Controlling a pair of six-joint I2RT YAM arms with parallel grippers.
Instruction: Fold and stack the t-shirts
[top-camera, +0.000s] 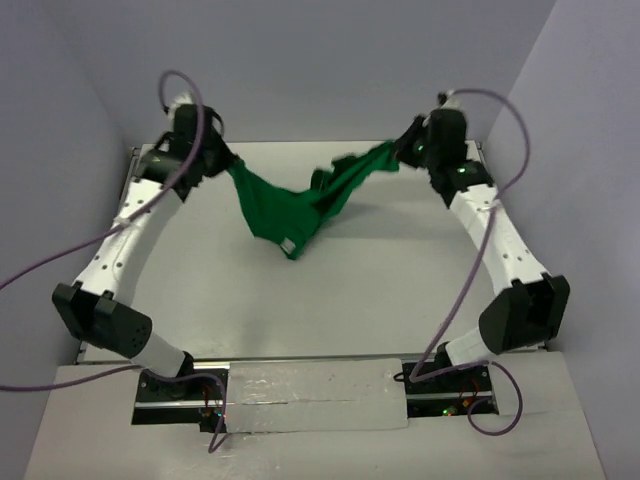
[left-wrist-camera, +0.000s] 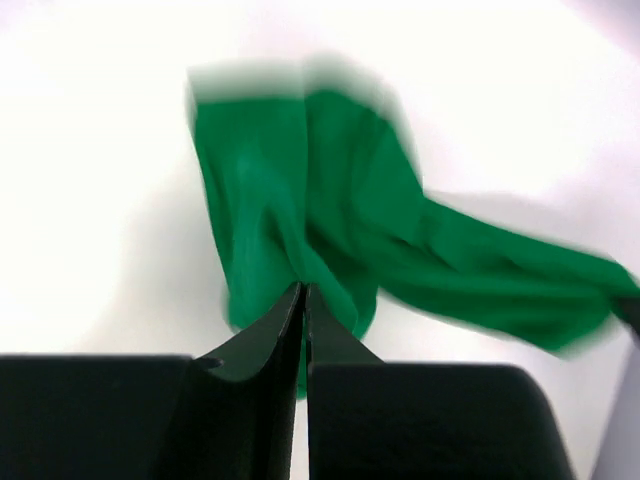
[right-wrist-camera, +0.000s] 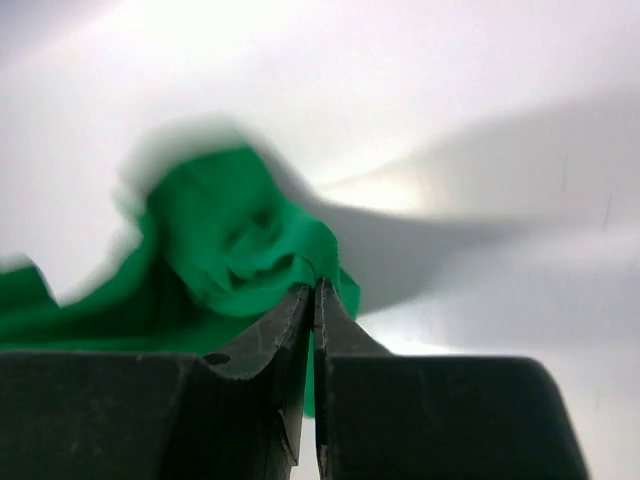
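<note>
A green t-shirt (top-camera: 290, 211) hangs stretched between my two grippers over the far part of the table, its lower middle sagging in folds with a small pale label near the bottom. My left gripper (top-camera: 234, 164) is shut on one end of the cloth, at the far left. On the far right, my right gripper (top-camera: 396, 152) is shut on the other end. The left wrist view shows the green cloth (left-wrist-camera: 270, 190) running from the closed fingertips, blurred at its far edge. Bunched cloth (right-wrist-camera: 250, 235) meets the closed fingers in the right wrist view.
The white table (top-camera: 330, 310) is bare across its middle and front. Grey walls (top-camera: 575, 200) stand at both sides and the back. Purple cables (top-camera: 470, 270) trail from both arms. No other shirt or stack shows.
</note>
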